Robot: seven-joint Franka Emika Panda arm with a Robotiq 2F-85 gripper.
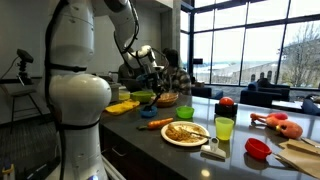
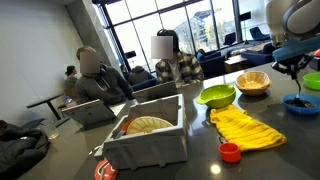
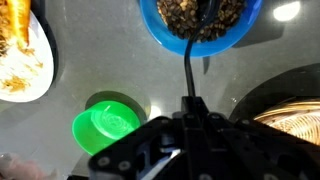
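A black long-handled spoon [image 3: 188, 72] is gripped by its handle in my gripper, which is shut on it. The spoon's far end reaches into a blue bowl [image 3: 168, 38] holding brown, bean-like pieces. From the side, my gripper [image 2: 292, 66] is above the blue bowl [image 2: 302, 109], with the spoon slanting down into it. In exterior view 1 the gripper [image 1: 151, 82] is small and far off, over the same bowl [image 1: 148, 112]. How much the spoon carries cannot be made out.
Near the bowl stand a green bowl [image 3: 106, 126], a wicker basket [image 3: 292, 122] and a white plate of food [image 1: 186, 140]. A yellow towel [image 2: 245, 129] and a red cup [image 2: 229, 152] lie to one side, by a grey bin [image 2: 148, 150]. People sit behind the table.
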